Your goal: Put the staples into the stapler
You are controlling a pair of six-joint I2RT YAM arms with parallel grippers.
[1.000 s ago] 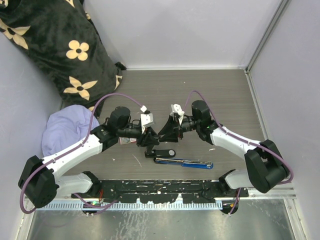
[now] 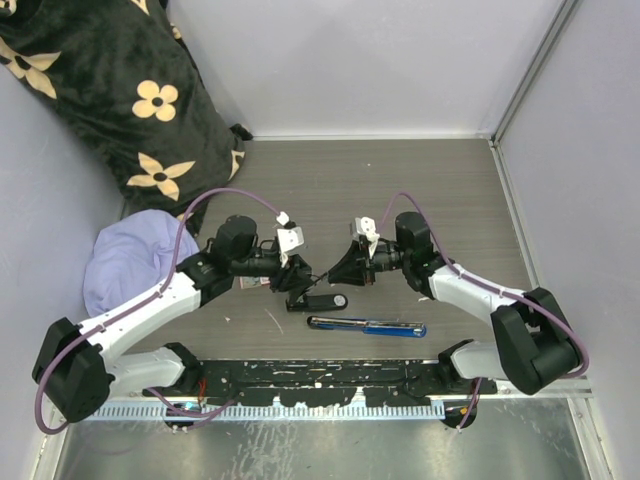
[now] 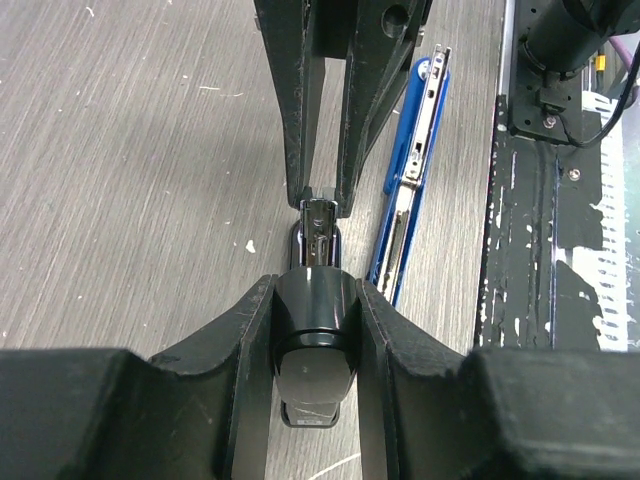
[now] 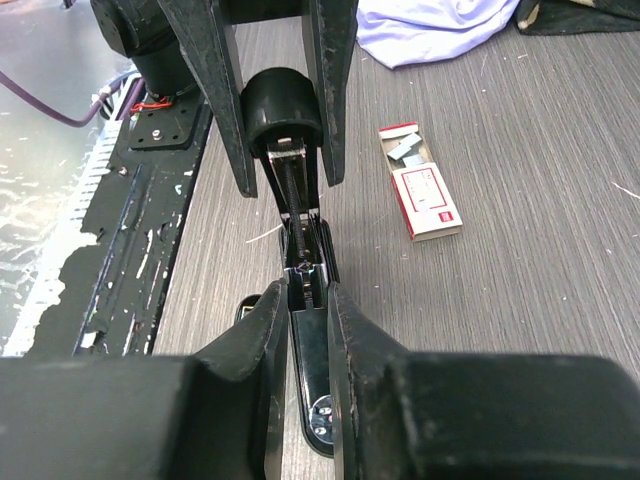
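The black stapler (image 2: 327,302) lies opened on the table, its base running to the right. My left gripper (image 2: 298,288) is shut on its raised black cover (image 3: 314,300), whose rounded end shows between the fingers. From the cover a thin spring (image 4: 294,195) slants down to a small metal piece of the stapler. My right gripper is shut on that piece, just above the stapler base (image 4: 312,365). An opened staple box (image 4: 426,195) with grey staple strips (image 4: 405,147) at one end lies beside the stapler. Whether staples sit in the rail is hidden.
A blue stapler (image 2: 372,327) lies in front of the black one, close to it. Lavender cloth (image 2: 135,260) and a dark floral cushion (image 2: 120,95) fill the left side. The table's back and right are free.
My right gripper has drawn away to the right from the left one, and a thin dark stretch of the stapler now shows between them. The left gripper and stapler have shifted slightly left.
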